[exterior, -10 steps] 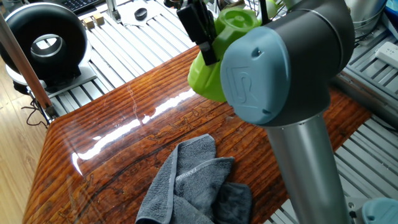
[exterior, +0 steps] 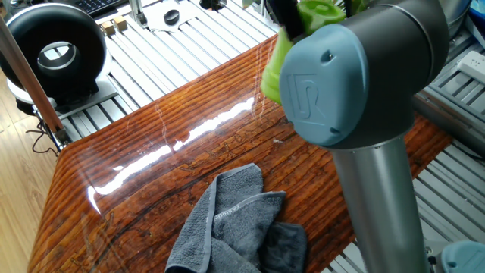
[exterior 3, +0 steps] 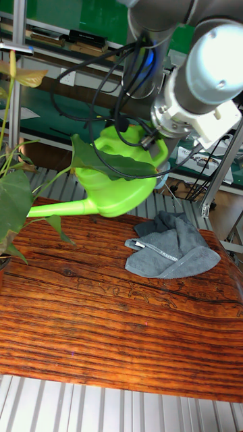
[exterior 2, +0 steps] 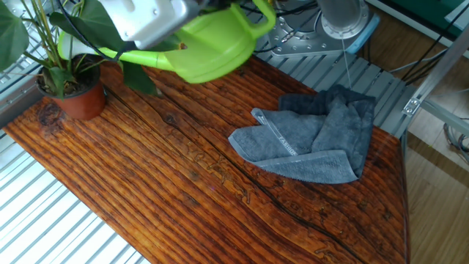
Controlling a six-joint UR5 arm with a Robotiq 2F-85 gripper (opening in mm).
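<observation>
A bright green watering can (exterior 2: 212,48) hangs over the far part of the wooden table, its long spout pointing at the potted plant (exterior 2: 82,99). Leaves cover part of the can (exterior 3: 119,191) and its spout in exterior view 3. My gripper (exterior: 284,15) shows only as dark parts beside the can at the top of exterior view 1. It is shut on the can, which is carried with the arm; the fingertips themselves are hidden. In exterior view 2 the spout's end lies among the plant's stems and leaves, above the brown pot. No water can be made out.
A crumpled grey towel (exterior 2: 308,139) lies on the wooden table (exterior 2: 168,183). Loose cables (exterior 3: 93,94) hang around the wrist. A black ring-shaped device (exterior: 57,57) stands beyond the table in exterior view 1. Much of the tabletop is bare.
The arm and the green can have moved right and slightly up in exterior view 1, so more of the can and gripper is hidden behind the arm. The towel stays put.
</observation>
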